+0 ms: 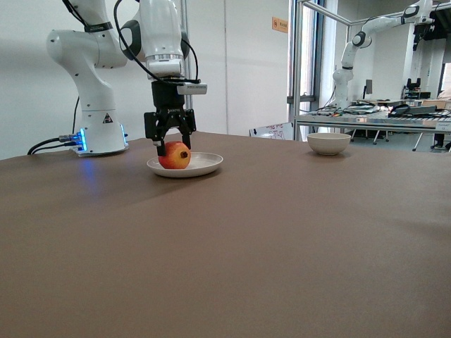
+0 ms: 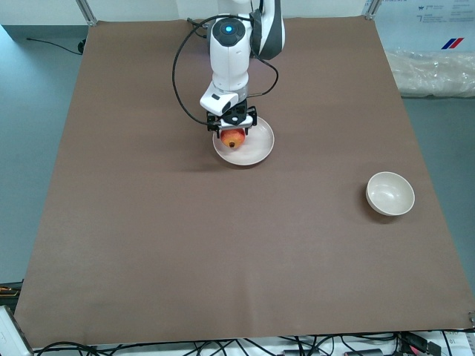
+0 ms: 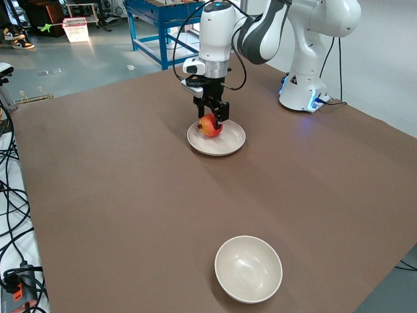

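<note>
A red-yellow apple rests on a white plate. My black gripper is right over the apple, pointing down, its fingers at either side of the fruit's upper part. In the top view the fingers look spread about as wide as the apple or wider; whether they grip it I cannot tell.
An empty white bowl stands apart on the brown table. The middle of the table is clear. Cables run along one edge.
</note>
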